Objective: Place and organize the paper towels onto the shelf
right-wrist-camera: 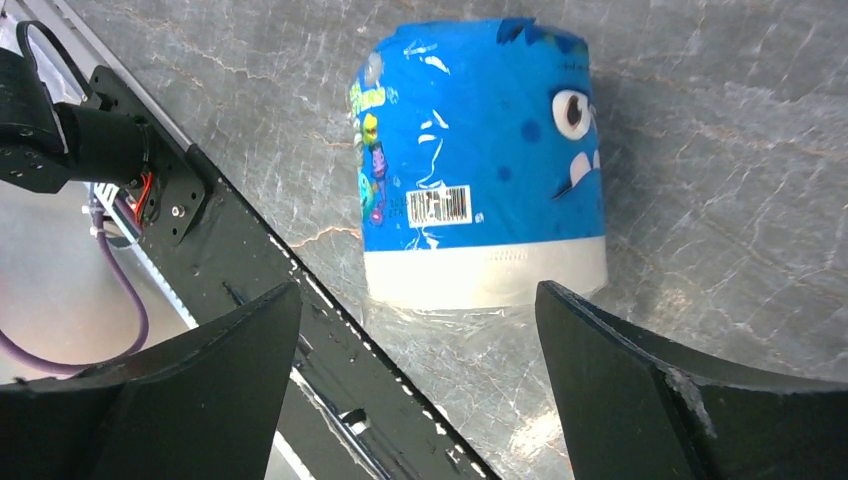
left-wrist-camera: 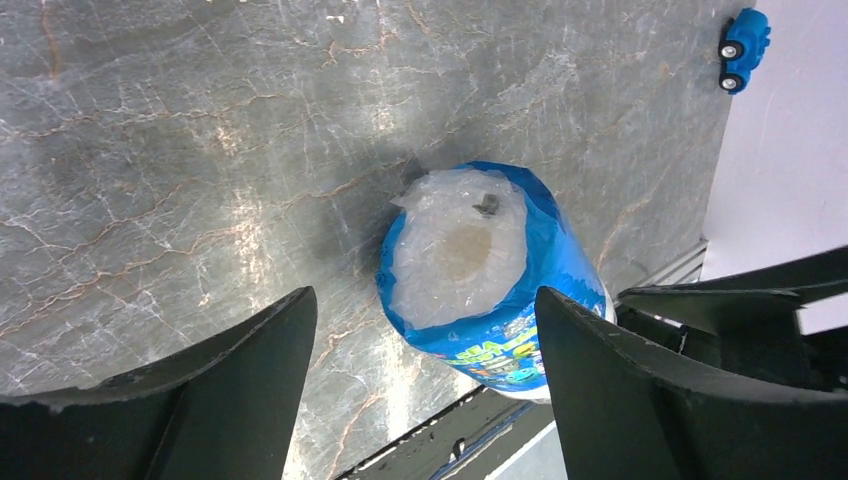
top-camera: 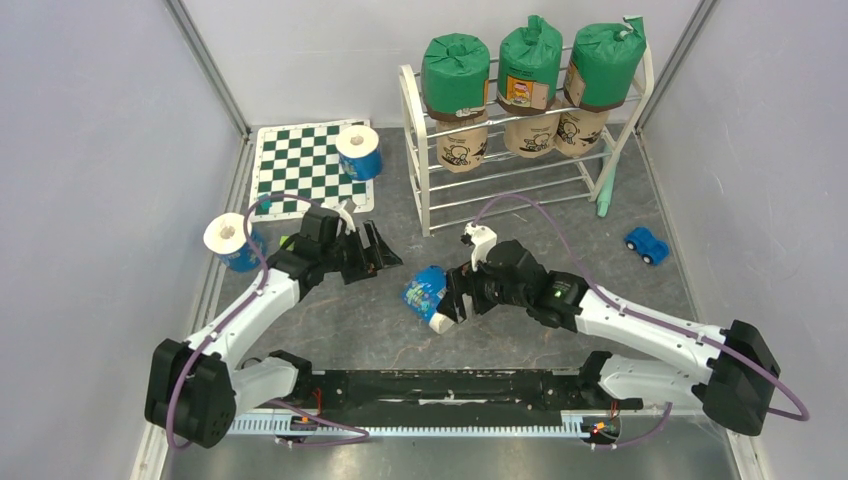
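A blue-wrapped paper towel roll (top-camera: 424, 290) lies on its side on the grey floor, its barcode side facing the right wrist view (right-wrist-camera: 470, 150). My right gripper (top-camera: 455, 300) hangs open over it, with nothing between its fingers. My left gripper (top-camera: 378, 247) is open, just left of and behind the roll, which appears between and beyond its fingers in the left wrist view. Other blue rolls stand upright at the left (top-camera: 240, 250) and on the checkerboard (top-camera: 360, 160). The white shelf (top-camera: 420, 185) at the back holds green packs (top-camera: 455, 70) above brown packs (top-camera: 460, 145).
A blue toy car (top-camera: 646, 243) lies at the right. A checkerboard (top-camera: 295, 170) is at the back left, and a light green object (top-camera: 605, 195) beside the shelf's right end. Walls enclose both sides; the floor before the shelf is partly clear.
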